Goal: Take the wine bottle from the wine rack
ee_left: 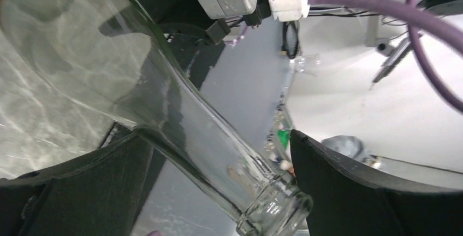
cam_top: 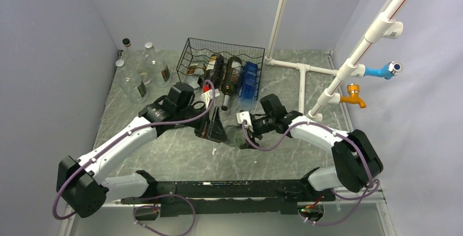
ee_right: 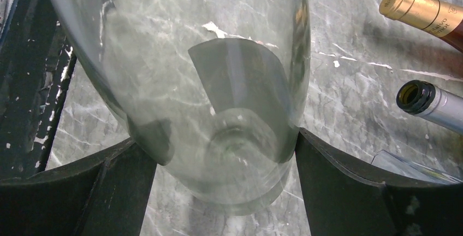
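A clear glass bottle (ee_left: 164, 110) is between my two grippers in front of the rack. In the left wrist view its neck lies between the open fingers of my left gripper. In the right wrist view the bottle's broad body (ee_right: 229, 159) fills the space between the fingers of my right gripper; whether they grip it is unclear. The wire wine rack (cam_top: 192, 43) stands at the back, holding several bottles, among them a dark bottle (cam_top: 232, 75) and a blue one (cam_top: 249, 77).
Several glass bottles (cam_top: 132, 86) stand at the back left. White pipes (cam_top: 303, 86) with a blue tap (cam_top: 377, 72) and orange tap (cam_top: 352, 98) occupy the right side. The front middle of the marble surface (cam_top: 207, 165) is fairly clear.
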